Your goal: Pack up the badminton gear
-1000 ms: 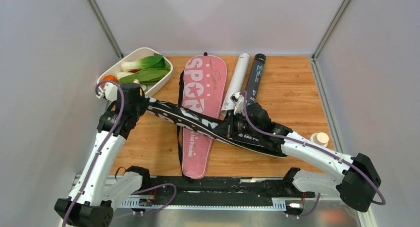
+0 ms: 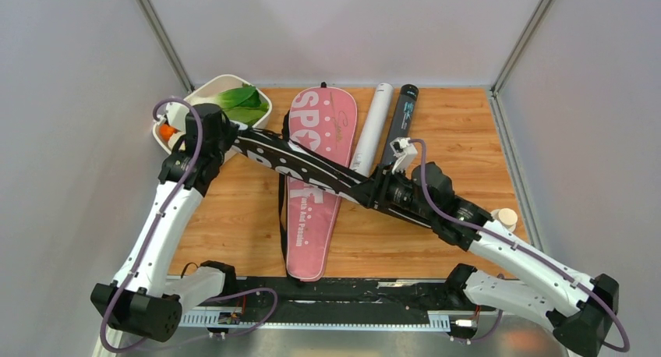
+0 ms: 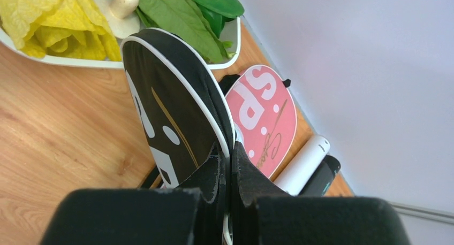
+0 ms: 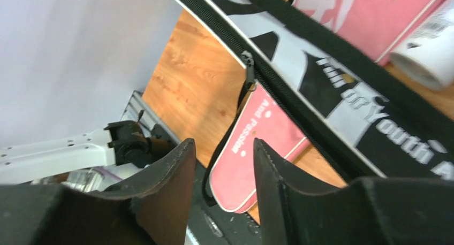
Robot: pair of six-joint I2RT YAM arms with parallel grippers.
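Note:
The black badminton bag (image 2: 300,162) slants across the workspace, raised at its left end, where my left gripper is shut on its piped edge. In the right wrist view my right gripper is part open beside the bag's zipper, whose puller (image 4: 250,74) sits a little beyond the fingertips; nothing shows between them. A pink racket bag (image 2: 319,224) lies flat beneath the black one. A white tube (image 2: 371,127) and a dark tube (image 2: 401,119) lie to its right.
A white basket of vegetables (image 2: 265,115) stands at the back left. A small cream cylinder (image 2: 504,218) is at the right edge, partly behind the right arm. Bare wood shows at front left and back right.
Over the last second the left arm has moved up toward the back, raising the black bag's left end over the basket's front. The right arm has shifted slightly right.

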